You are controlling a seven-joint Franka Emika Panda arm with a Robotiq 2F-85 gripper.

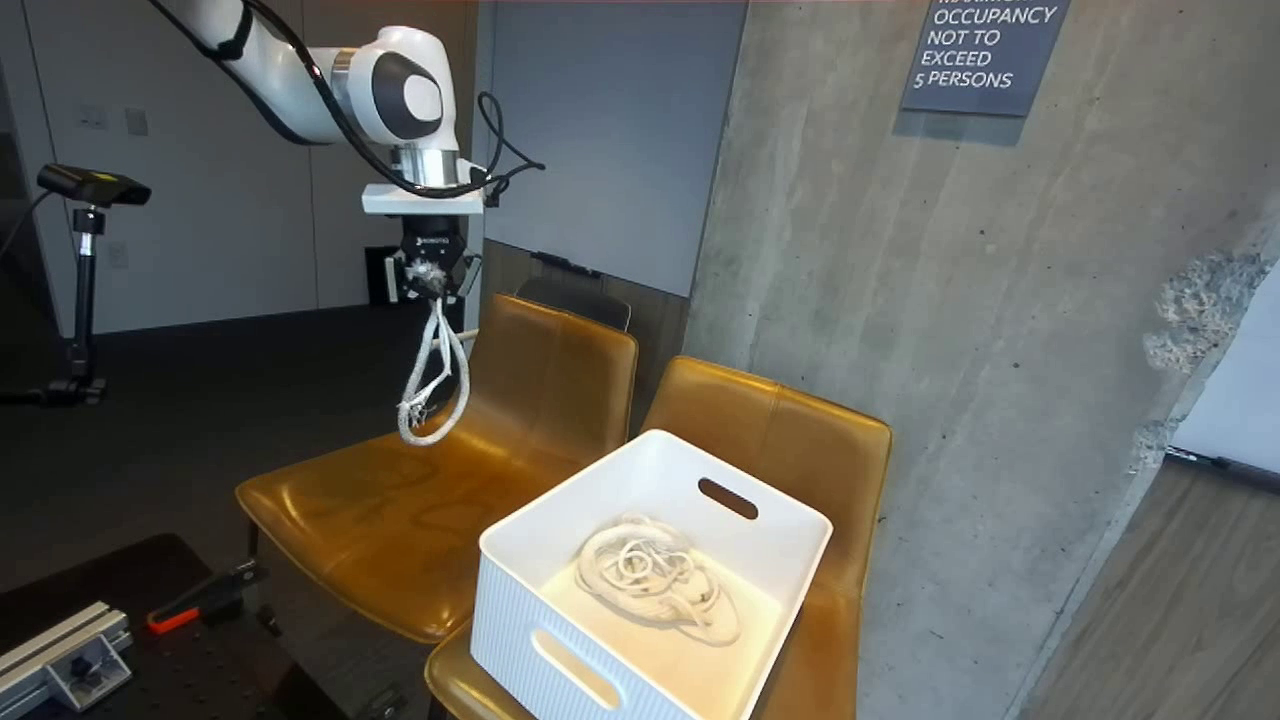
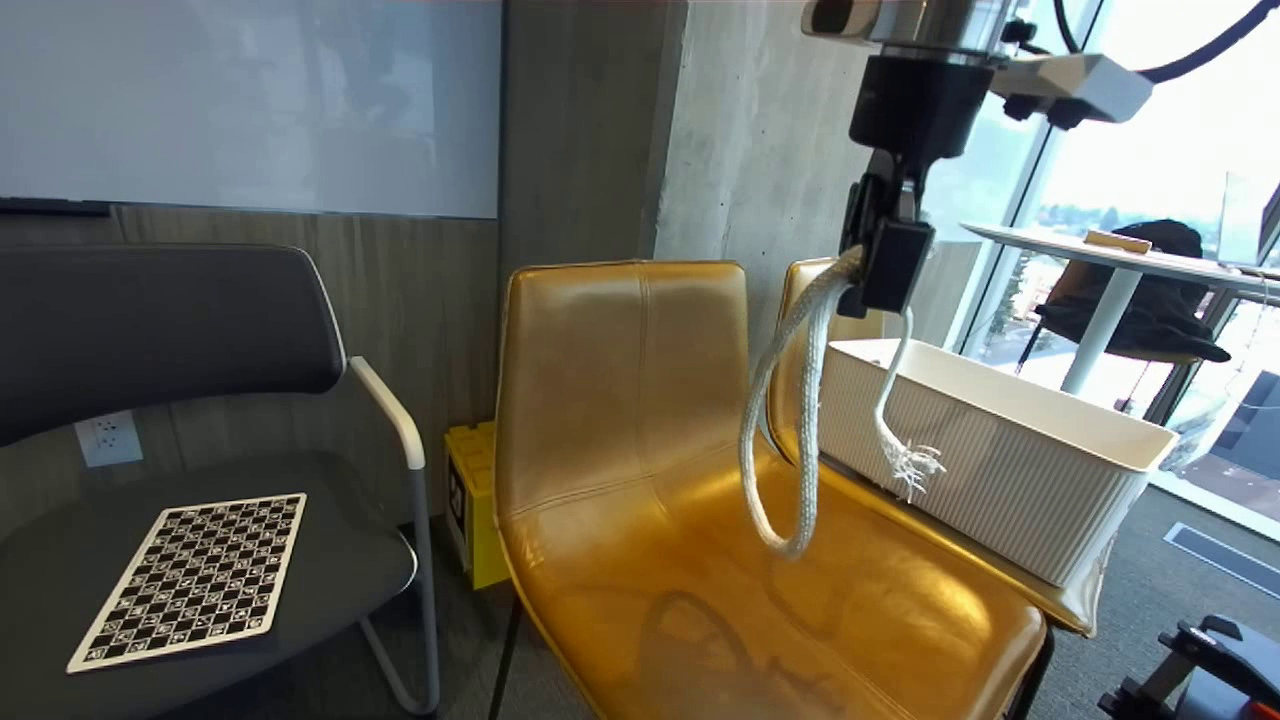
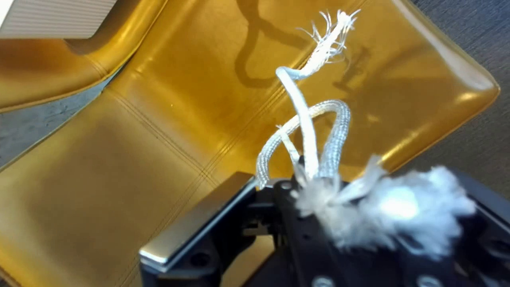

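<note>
A white braided rope (image 2: 806,462) hangs from my gripper (image 2: 878,258) in a loop, with one frayed end dangling beside it. The gripper is shut on this rope, high over the seat of the left tan chair (image 2: 672,516). A fluffy frayed tuft covers much of the fingers in the wrist view, so their contact with the rope is partly hidden. The loop (image 3: 340,126) and the loose end (image 3: 330,45) stand out against the tan leather, clear of the seat. More pale rope (image 1: 648,576) lies coiled on the floor of a white box (image 1: 750,564).
The white box stands on a second tan chair (image 1: 792,444), close beside the first. A grey chair (image 2: 180,324) holds a checkered board (image 2: 198,582). A black camera stand (image 1: 84,288) rises at the left. The left tan chair's seat is free of objects.
</note>
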